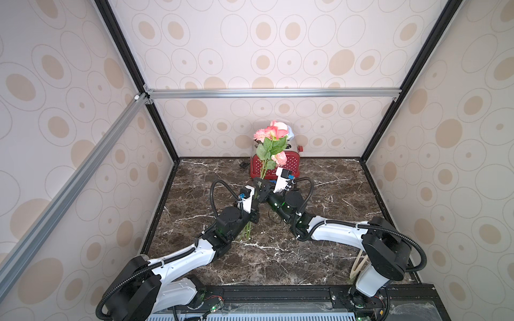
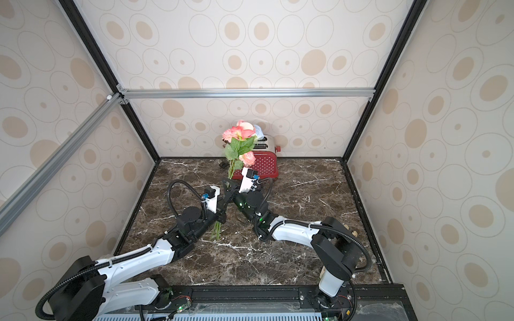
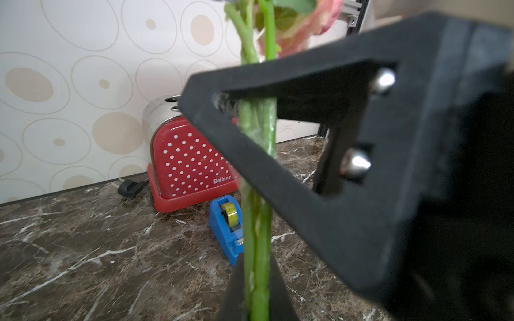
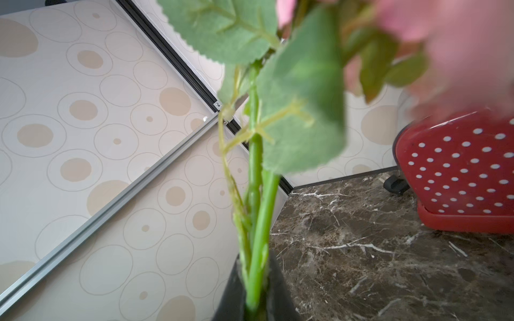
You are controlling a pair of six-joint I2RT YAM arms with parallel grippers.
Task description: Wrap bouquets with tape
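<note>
The bouquet has pink roses (image 1: pixel 271 131), green leaves and thin green stems (image 3: pixel 259 214); a pale bluish bloom (image 2: pixel 258 132) peeks out behind the pink ones. Low on the stems, my left gripper is shut around them. Higher up, below the leaves (image 4: pixel 305 96), my right gripper is shut on the same stems. In the left wrist view its black finger (image 3: pixel 321 235) crosses in front of the bouquet. Clear tape on the stems is mostly hidden there by that finger. The blue tape dispenser (image 3: pixel 227 227) stands on the table behind the stems.
A red polka-dot toaster (image 3: pixel 190 160) stands against the back wall, behind the flowers. Light wooden sticks (image 1: pixel 357 264) lie by the right arm's base. Much of the dark marble tabletop (image 1: pixel 332 192) is bare on both sides.
</note>
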